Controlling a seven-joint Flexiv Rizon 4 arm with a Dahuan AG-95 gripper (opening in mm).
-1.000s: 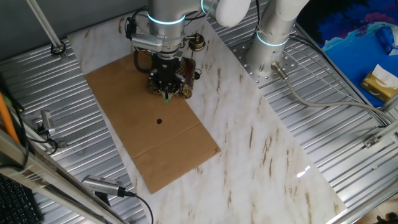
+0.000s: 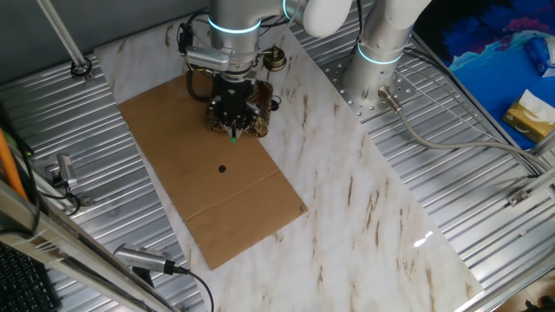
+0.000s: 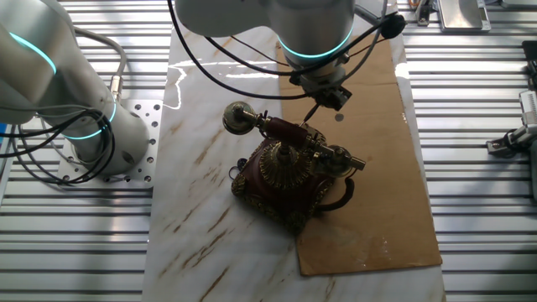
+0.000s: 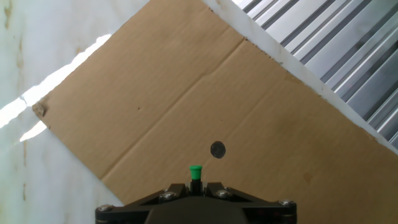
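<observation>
An ornate dark red and brass telephone (image 3: 277, 197) stands at the cardboard's edge, partly on the marble-patterned board. Its handset (image 3: 288, 132) lies across the cradle. My gripper (image 2: 233, 137) hides much of the phone in exterior view 1, where one brass end of the handset (image 2: 274, 59) shows beside the arm. In the wrist view the gripper points at the cardboard, its fingers together at a narrow green tip; no separate object shows between them. A small black disc (image 4: 217, 149) lies flat on the cardboard (image 4: 155, 81), just beyond that tip in this view.
The marble-patterned board (image 2: 364, 230) has wide clear room towards its front right. A silver device with a cable (image 2: 143, 258) is at the left front. Black cables (image 3: 226, 80) loop from the arm above the phone.
My gripper has shifted very slightly, its green tip a touch to the right in exterior view 1. The phone, cardboard and black disc are where they were.
</observation>
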